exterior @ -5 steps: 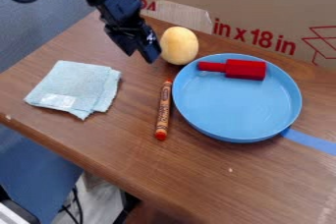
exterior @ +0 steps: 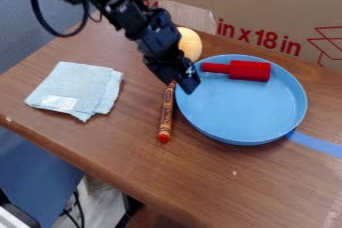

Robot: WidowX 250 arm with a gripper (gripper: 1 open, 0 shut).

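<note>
My dark gripper (exterior: 182, 78) hangs low at the left rim of the blue plate (exterior: 241, 110), just above the top end of an orange marker-like stick (exterior: 166, 121) with a red cap. Whether its fingers are open or shut is hard to tell. A red brush-like object (exterior: 247, 70) lies on the back of the plate. A pale yellow round object (exterior: 190, 42) stands behind the gripper, partly hidden by it. A folded light blue cloth (exterior: 75, 90) lies on the left.
The wooden table (exterior: 134, 172) has bare room at the front. A cardboard box (exterior: 267, 12) stands behind it. Blue tape (exterior: 321, 146) runs from the plate to the right edge.
My gripper has moved right and down, from left of the yellow object to the plate's left rim, now covering part of the yellow object.
</note>
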